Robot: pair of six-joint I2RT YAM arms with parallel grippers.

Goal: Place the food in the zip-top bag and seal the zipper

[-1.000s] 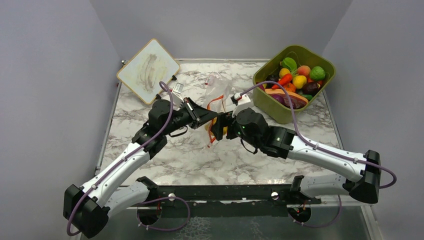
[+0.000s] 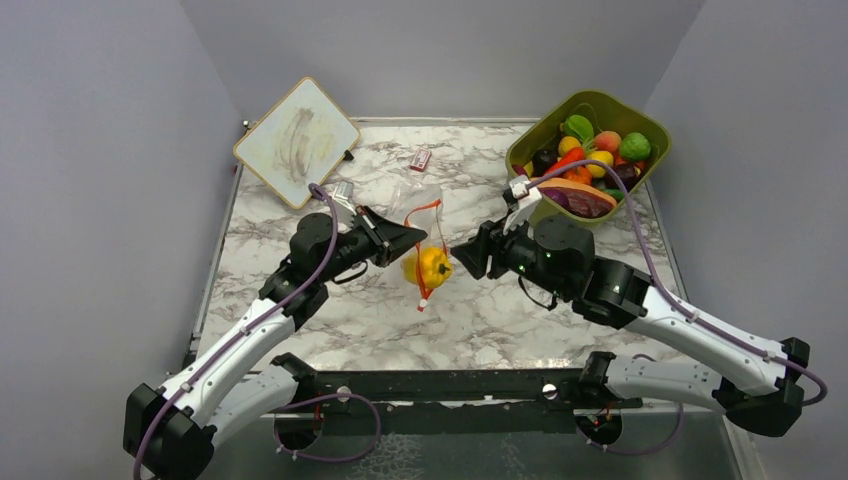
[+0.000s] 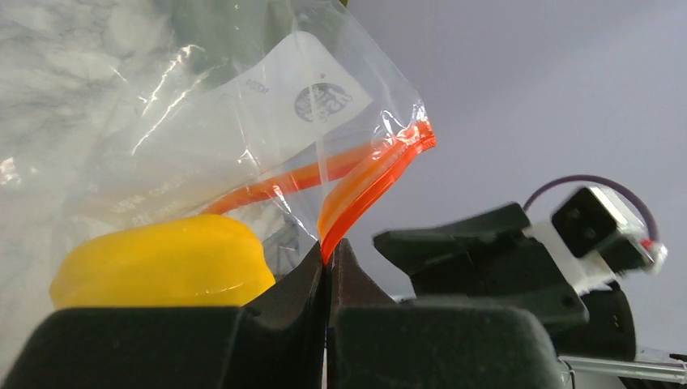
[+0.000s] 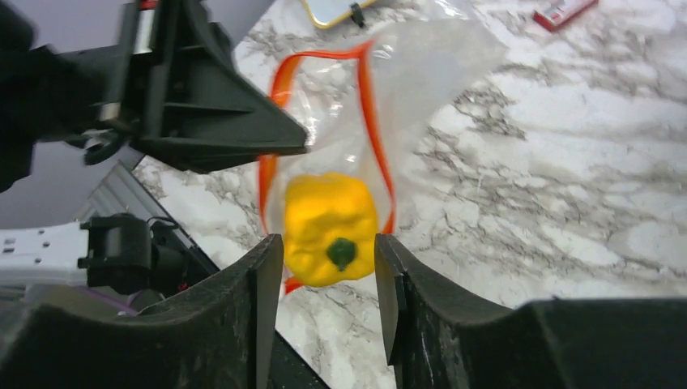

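Note:
A clear zip top bag (image 3: 194, 154) with an orange zipper edge hangs from my left gripper (image 2: 420, 236), which is shut on that edge in the left wrist view. Just inside the bag's gaping mouth sits a yellow bell pepper (image 4: 328, 231), its green stem end facing my right gripper. To the right of the bag stands my right gripper (image 2: 474, 258), its fingers (image 4: 267, 267) parted with a gap. In the right wrist view the pepper shows beyond that gap, apart from the fingertips.
A green bin (image 2: 522, 150) of mixed fruit and vegetables stands at the back right. A framed white board (image 2: 298, 140) is at the back left, and a small red box (image 2: 421, 160) lies behind the bag. The front of the marble table (image 2: 470, 335) is clear.
My right gripper has drawn back to the right, away from the bag and pepper, and now shows spread fingers. The left gripper has shifted slightly, still at the zipper edge.

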